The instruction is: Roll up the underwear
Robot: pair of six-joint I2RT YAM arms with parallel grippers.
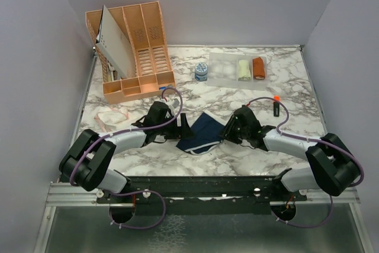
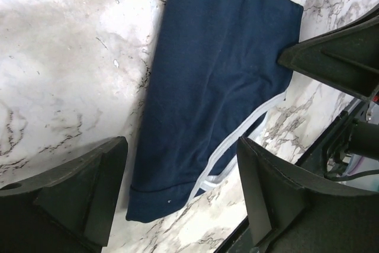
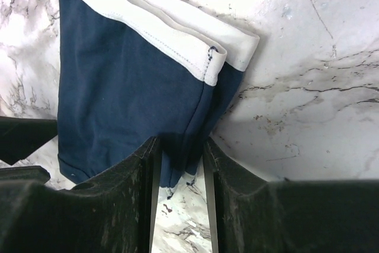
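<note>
Folded navy underwear with a white waistband (image 1: 207,130) lies flat on the marble table between my two arms. My left gripper is part open over its left end, one finger on each side of the navy cloth (image 2: 177,111); the fingers stand apart. At the other end, my right gripper is part open in a narrower gap, with the navy side edge between its fingertips. The white waistband (image 3: 148,25) lies beyond those fingertips. Whether either gripper's fingers press on the fabric I cannot tell.
A clear tray (image 1: 222,74) at the back holds a pale green roll (image 1: 244,70) and a rust-brown roll (image 1: 259,68). A round tin (image 1: 201,71) stands beside it. An orange organizer (image 1: 131,89) is at back left, a marker (image 1: 276,106) at right.
</note>
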